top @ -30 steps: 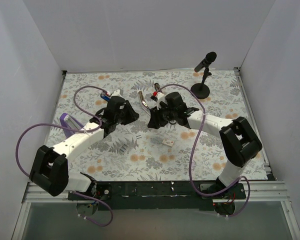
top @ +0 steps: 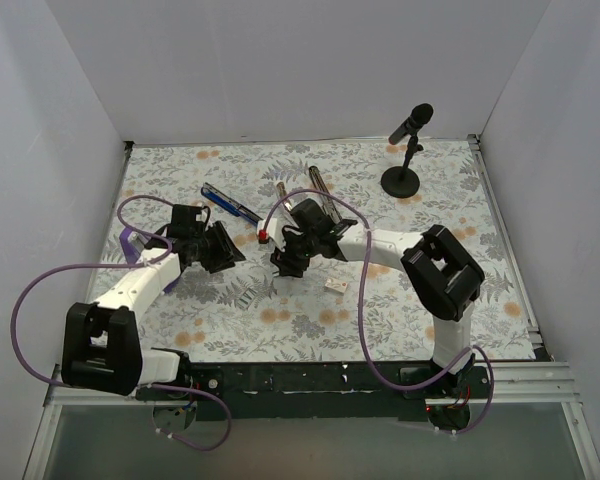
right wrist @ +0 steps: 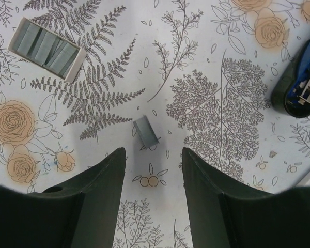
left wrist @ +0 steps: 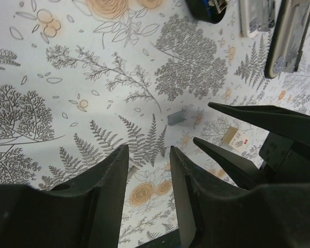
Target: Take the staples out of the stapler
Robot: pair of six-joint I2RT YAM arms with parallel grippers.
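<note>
The stapler (right wrist: pixel 299 85), dark with blue, lies on the patterned table at the right of the right wrist view and the top of the left wrist view. A small grey staple strip (right wrist: pixel 146 130) lies loose below my right gripper, whose fingers stand apart with nothing between them. My left gripper hangs at the left over the table, also open and empty. A box of staple strips (right wrist: pixel 46 49) lies at the upper left of the right wrist view.
A purple object (top: pixel 130 240) lies at the far left beside the left arm. A black stand (top: pixel 400 181) is at the back right. The front middle of the table is mostly clear.
Both arms have moved left; the left one has also come down toward the front. The stapler area at the back is more exposed.
</note>
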